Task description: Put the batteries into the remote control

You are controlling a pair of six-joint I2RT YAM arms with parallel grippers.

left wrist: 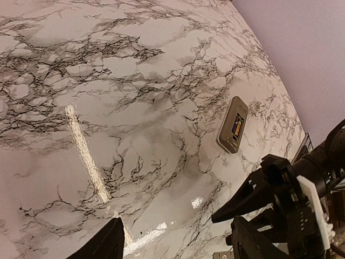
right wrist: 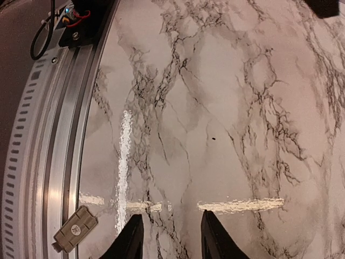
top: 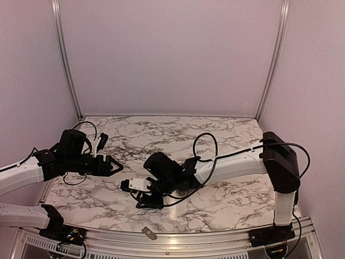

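A grey remote [left wrist: 232, 124] lies on the marble table in the left wrist view, its battery compartment uncovered with an orange-and-black battery visible inside. A small grey piece [top: 149, 233], apparently the battery cover, rests on the front rail; the right wrist view shows it [right wrist: 75, 229] at lower left. My left gripper [top: 114, 166] hangs at left with fingers apart and empty. My right gripper is over the front of the table, fingers part open with nothing between them. The right arm hides the remote in the top view.
The front metal rail [right wrist: 67, 135] with wiring borders the table. Bright strips [right wrist: 241, 205] of reflected light mark the surface. The back of the table [top: 170, 132] is clear; pale walls enclose it.
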